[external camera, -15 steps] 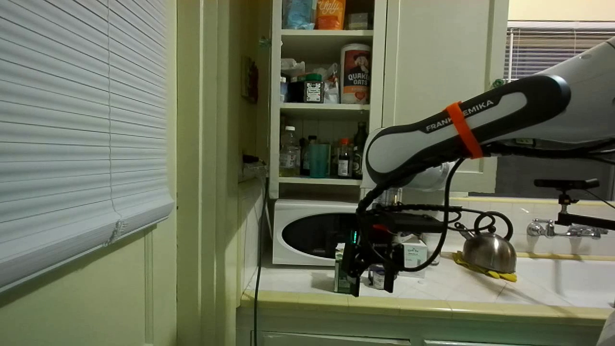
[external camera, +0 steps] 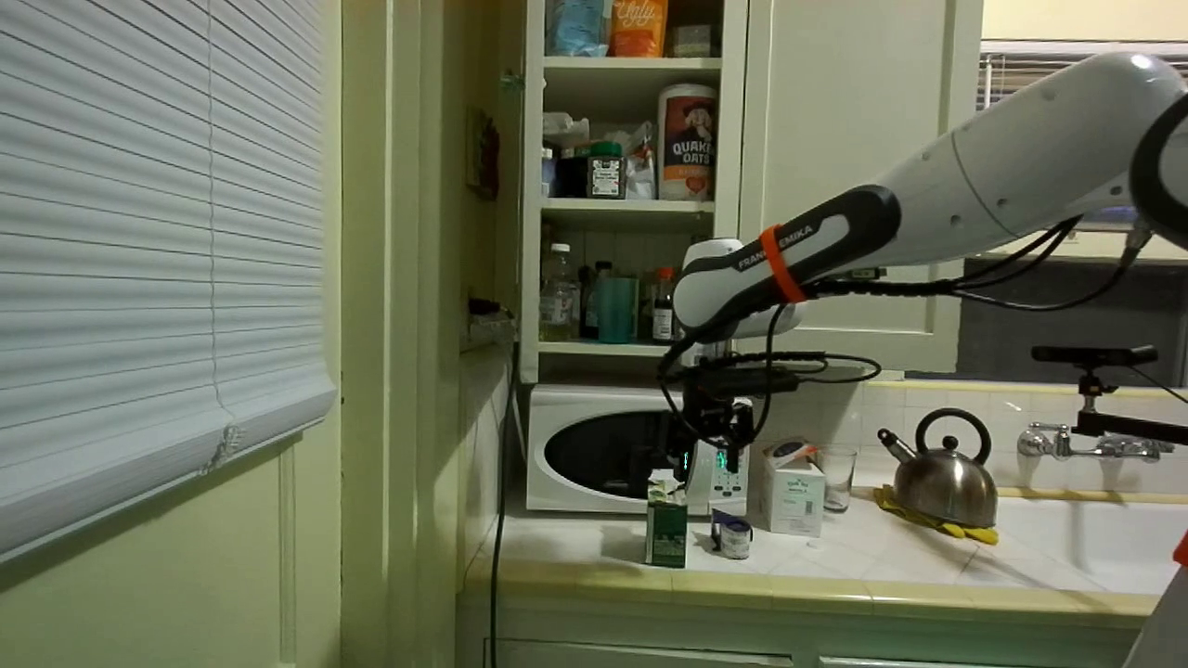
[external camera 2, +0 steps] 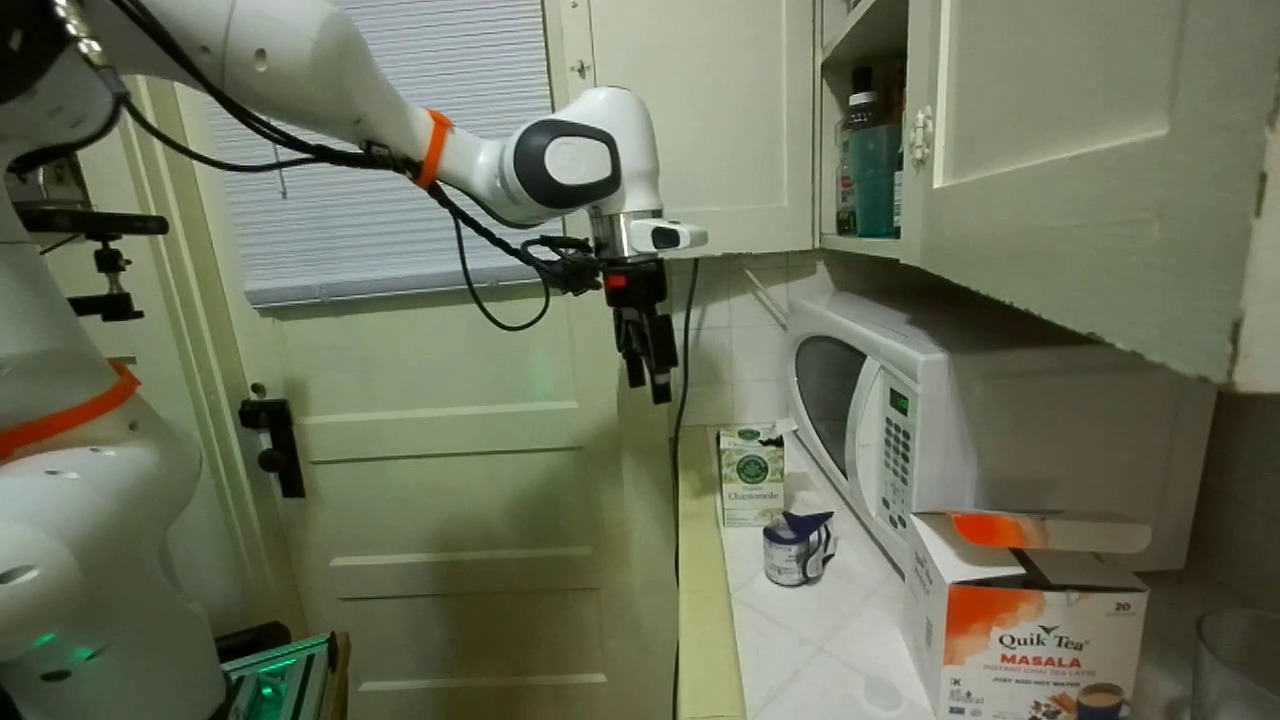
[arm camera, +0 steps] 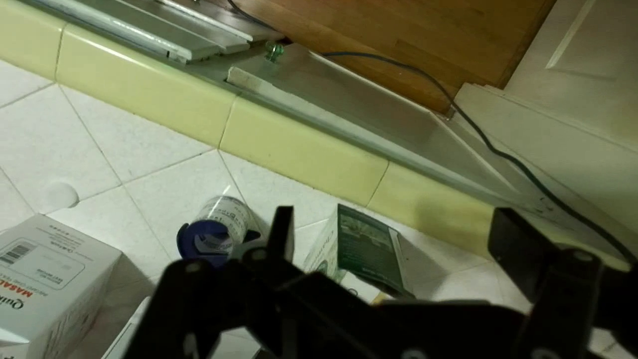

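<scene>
A green and white chamomile tea box (external camera: 665, 536) stands upright near the counter's front edge, its top flap raised. To its right in exterior view 1 is a roll of tape in a dark blue dispenser. My gripper (external camera 2: 648, 384) points down above the counter, higher than both things, its fingers apart and empty. From the wrist, the gripper shows wide-open fingers, with the tea box (arm camera: 369, 242) below and seen between the fingers. The roll of tape lies outside the left finger (arm camera: 282, 233).
Close behind stands the white microwave (external camera: 607, 451), with an open cupboard above it. A Quik Tea box (external camera 2: 1038, 642) and a glass (external camera 2: 1238, 660) sit farther along the counter. The kettle (external camera: 947, 481) is beside the sink. A dark cable (arm camera: 490, 143) hangs past the counter's end.
The arm has drawn back toward the microwave, up and slightly left in exterior view 1. It uncovers the roll of tape and most of the tea box, which stand where they were.
</scene>
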